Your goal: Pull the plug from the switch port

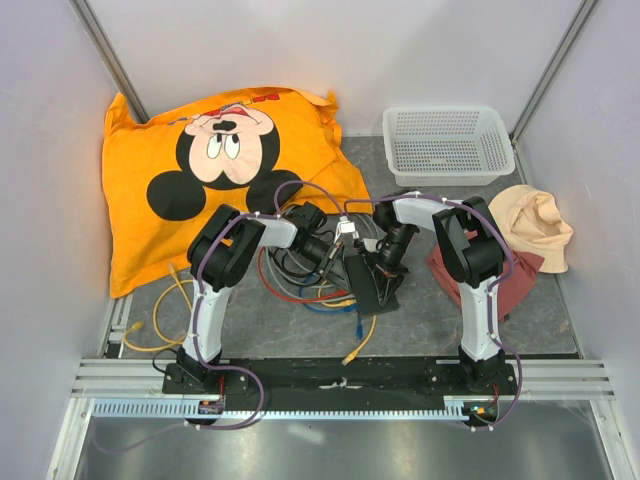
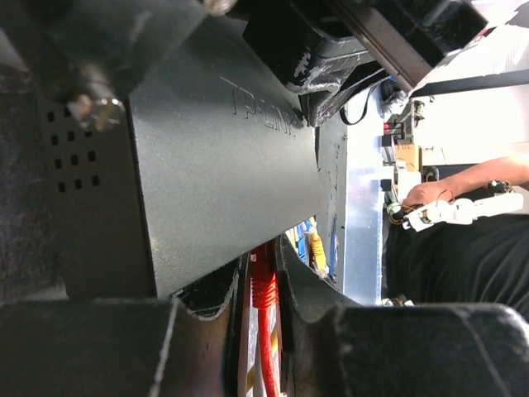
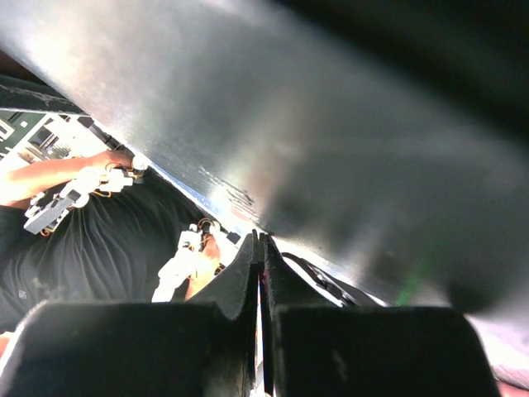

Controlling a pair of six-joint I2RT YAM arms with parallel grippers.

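The dark switch (image 1: pixel 366 285) lies on the grey mat between my two arms, and its TP-LINK face (image 2: pixel 223 157) fills much of the left wrist view. At its near edge my left gripper is shut on the red plug (image 2: pixel 264 285), whose red cable runs down between the fingers. The plug's front end is hidden at the switch's edge, so I cannot tell how deep it sits. In the right wrist view my right gripper has its fingertips together with nothing between them, close against the switch's dark surface (image 3: pixel 248 107).
Several coiled cables lie left of the switch, with a yellow cable (image 1: pixel 364 342) at its front. A white basket (image 1: pixel 449 182) stands at the back right. An orange pillow (image 1: pixel 320 160) covers the back left. The red cloth (image 1: pixel 449 283) and beige cap (image 1: pixel 525 222) lie to the right.
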